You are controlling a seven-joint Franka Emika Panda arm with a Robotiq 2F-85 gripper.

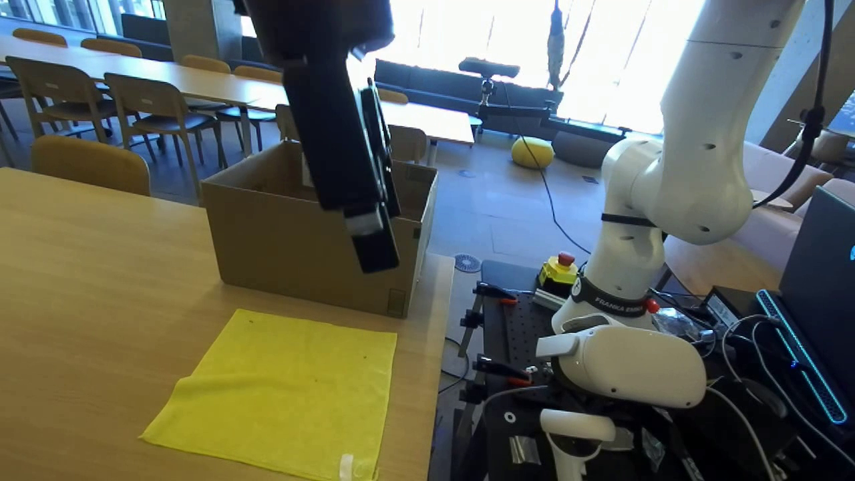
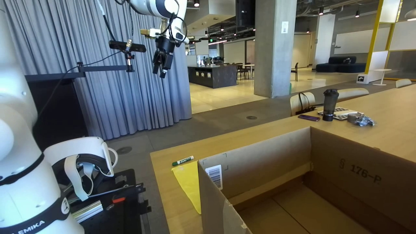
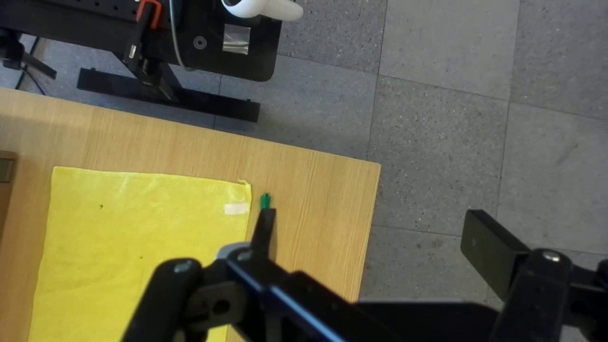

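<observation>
My gripper is open and empty, well above the table; in the wrist view one finger overlaps the table and the other the floor. A yellow cloth lies mostly flat on the table. Beside its edge is a green-and-white marker; only its green end shows past my finger in the wrist view. An open cardboard box stands on the table by the cloth. The second exterior view looks into the box, and the part of its floor in sight is bare.
A dark bottle, a phone and a crumpled silvery item sit farther along the table. The robot's stand with a white headset is beside the table edge. Bare tabletop lies left of the cloth.
</observation>
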